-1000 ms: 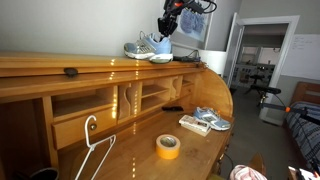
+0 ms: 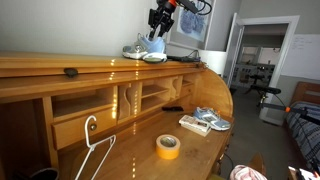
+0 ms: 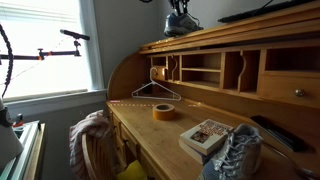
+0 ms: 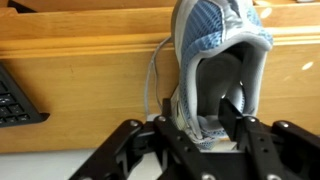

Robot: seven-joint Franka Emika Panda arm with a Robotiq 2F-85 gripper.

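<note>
A blue-grey sneaker (image 2: 153,46) stands on top of the wooden desk hutch (image 2: 100,66), with another shoe (image 2: 133,51) down on the desk. In the wrist view the sneaker (image 4: 222,50) fills the upper middle, its open collar facing my gripper. The fingers stand apart at the collar, the right fingertip (image 4: 230,112) over the shoe's opening and the left one near its edge. Whether they touch the shoe is hard to tell. From the side, my gripper (image 2: 158,30) is right above the sneaker. The second exterior view shows a sneaker (image 3: 180,22) high on the hutch.
Below on the desk are an orange tape roll (image 2: 167,147), a white hanger (image 2: 94,150), a book (image 3: 205,137) and a sneaker. A black keyboard-like object (image 4: 15,95) lies left in the wrist view. A lampshade (image 2: 214,62) stands to the right.
My gripper has moved left along the hutch top. The sneaker there also sits slightly farther left than a second ago. Things on the desk have not moved.
</note>
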